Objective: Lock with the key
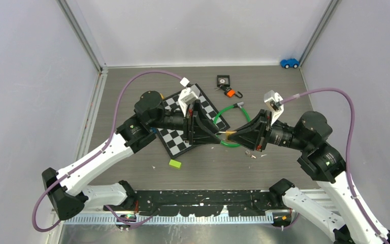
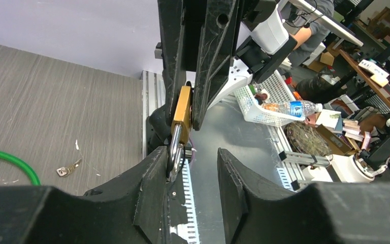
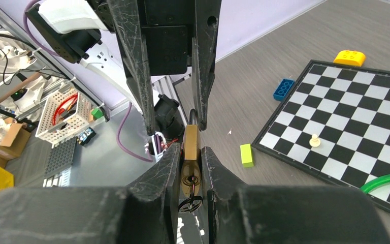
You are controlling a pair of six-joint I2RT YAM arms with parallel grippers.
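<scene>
A brass padlock (image 3: pixel 191 145) with a steel shackle hangs in the air, my right gripper (image 1: pixel 230 135) shut on its body. Its keyhole end, with a dark ring and what looks like a key, faces the right wrist camera. My left gripper stands open opposite, its fingers either side of the shackle (image 2: pixel 175 145), which is near the inner face of one finger in the left wrist view; whether they touch I cannot tell.
Below lie a checkerboard (image 3: pixel 353 112) with a white piece, a green cable (image 2: pixel 12 160), a yellow-green block (image 1: pixel 175 163) and small metal bits. A blue toy car (image 1: pixel 289 63) sits at the back right.
</scene>
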